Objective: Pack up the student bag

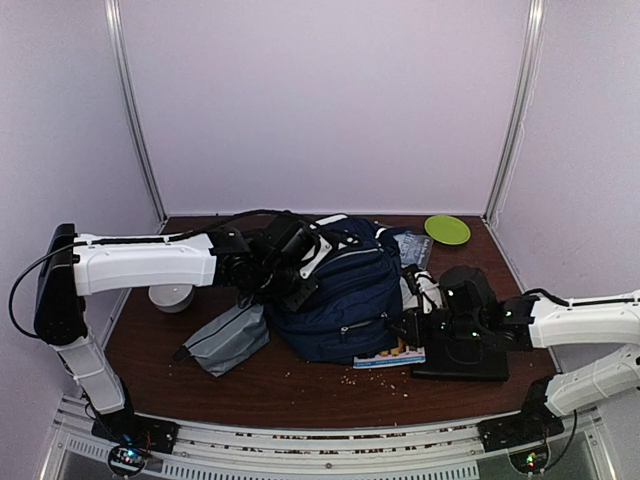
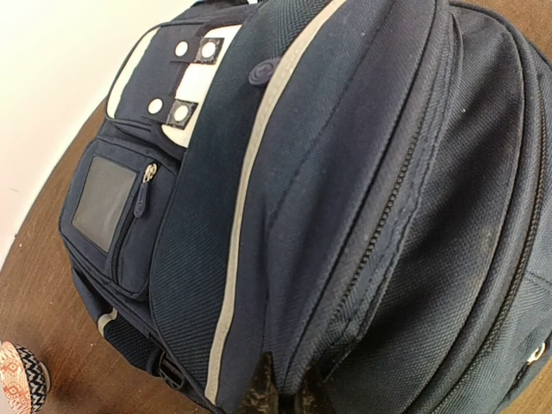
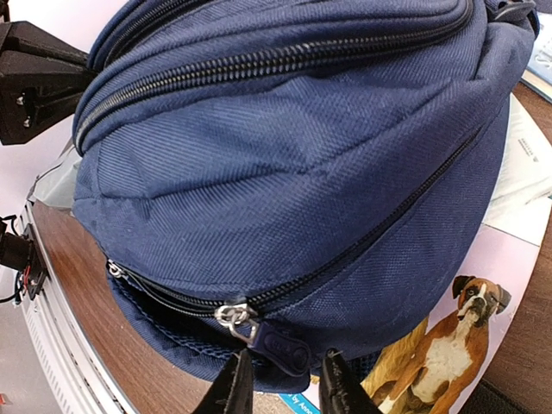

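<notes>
A navy backpack (image 1: 345,300) (image 2: 345,198) (image 3: 293,164) lies on the table. My left gripper is shut on its fabric beside a long zipper. My right gripper is at the bag's lower front, part open, its fingertips around or just below a zipper pull (image 3: 280,349); whether they touch it I cannot tell. A picture book (image 1: 375,360) (image 3: 440,345) lies partly under the bag, with white papers (image 3: 517,164) beside it. A grey pouch (image 1: 225,340) lies left of the bag, and a black laptop-like slab (image 1: 470,368) lies under the right arm.
A white bowl (image 1: 171,297) sits at the left and a green plate (image 1: 447,229) at the back right. A clear folder (image 1: 415,250) lies right of the bag, by its back part. The front middle of the table is bare apart from small crumbs.
</notes>
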